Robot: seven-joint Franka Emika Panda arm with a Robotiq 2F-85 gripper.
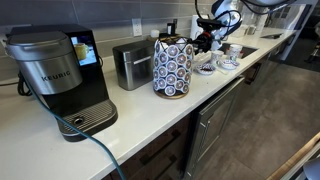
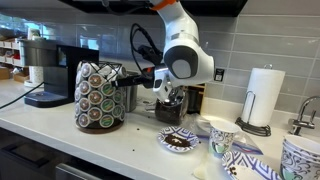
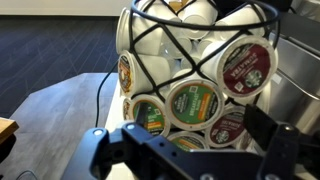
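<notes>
A round wire holder packed with coffee pods (image 1: 172, 68) stands on the white counter. Up close in the wrist view, the pods (image 3: 195, 103) show printed lids in green, red and orange, behind dark wire hoops. My gripper (image 2: 128, 78) is at the holder's upper side in the second exterior view; whether it touches the wire cannot be told. Its dark fingers (image 3: 130, 150) are spread at the bottom of the wrist view, open, with pods visible beyond the gap. No pod is clearly held between them.
A Keurig coffee machine (image 1: 62, 82) and a grey metal box (image 1: 133, 64) stand along the wall. Patterned plates (image 2: 178, 139), cups (image 2: 222, 137) and a paper towel roll (image 2: 263, 97) occupy the other end. Bare counter (image 1: 135, 110) lies between the machine and the holder.
</notes>
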